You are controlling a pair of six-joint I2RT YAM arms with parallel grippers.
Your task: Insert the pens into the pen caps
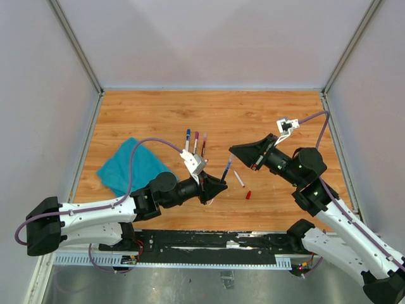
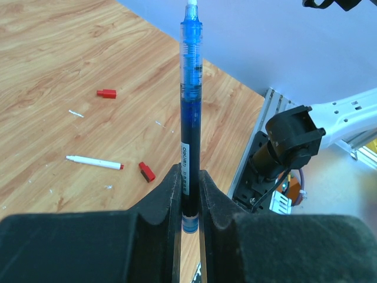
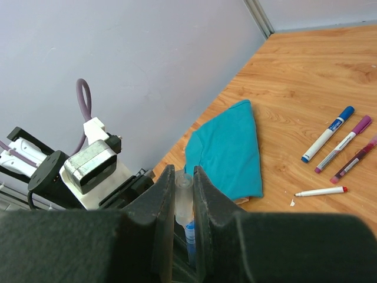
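A blue pen [image 2: 190,118] stands upright in my left gripper, which is shut on it. My right gripper is shut on a translucent whitish cap [image 3: 184,199]; in its view the blue pen shows just below the cap, and whether they touch I cannot tell. On the table lie a blue marker [image 3: 327,134], a purple pen [image 3: 343,144], a dark red pen [image 3: 353,159] and a thin white pen with a red end [image 2: 94,161]. Small red caps [image 2: 106,94] lie nearby.
A crumpled teal cloth [image 1: 130,164] lies on the left of the wooden table. The back of the table is mostly clear.
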